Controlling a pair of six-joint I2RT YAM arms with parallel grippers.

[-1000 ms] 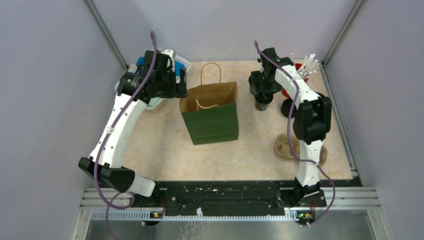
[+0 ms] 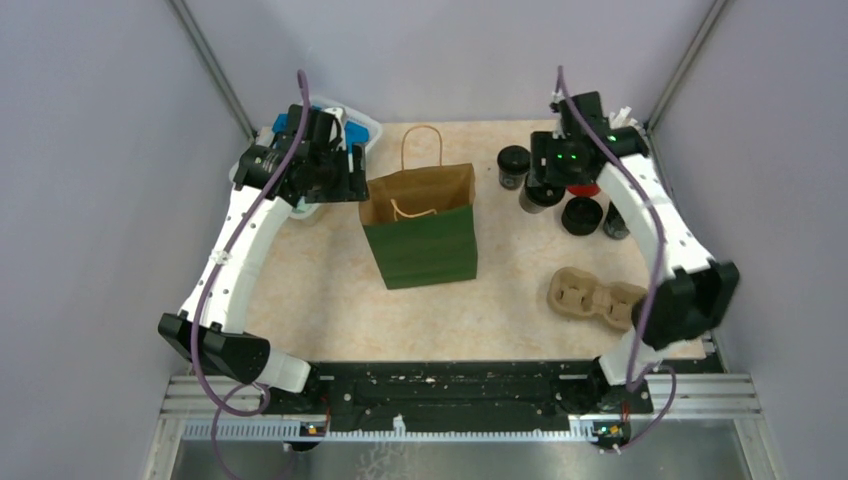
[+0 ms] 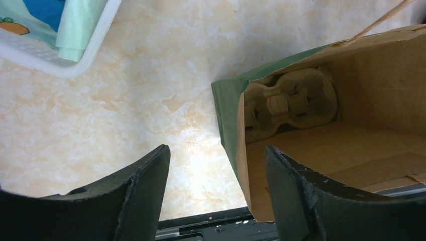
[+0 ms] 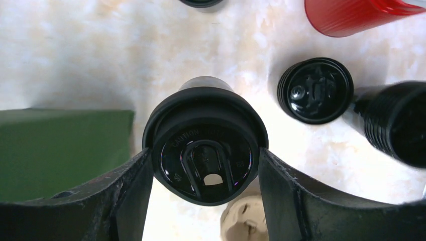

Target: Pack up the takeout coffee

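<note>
A green paper bag (image 2: 420, 250) stands open in the middle of the table; the left wrist view shows a cardboard cup carrier (image 3: 289, 100) inside it. My left gripper (image 2: 348, 175) hangs at the bag's left rim, fingers apart and empty. My right gripper is shut on a coffee cup with a black lid (image 4: 203, 135), right of the bag. Another black-lidded cup (image 2: 512, 160) stands behind it. A second cardboard carrier (image 2: 585, 295) lies at the front right.
Stacked black lids (image 4: 314, 90), dark cups (image 4: 402, 125) and a red container (image 4: 346, 15) stand at the right. A white basket with cloths (image 3: 80, 65) sits at the back left. The table's left front is clear.
My right gripper and the cup in it have moved right, and the arm has swung outward. The left gripper has shifted very slightly.
</note>
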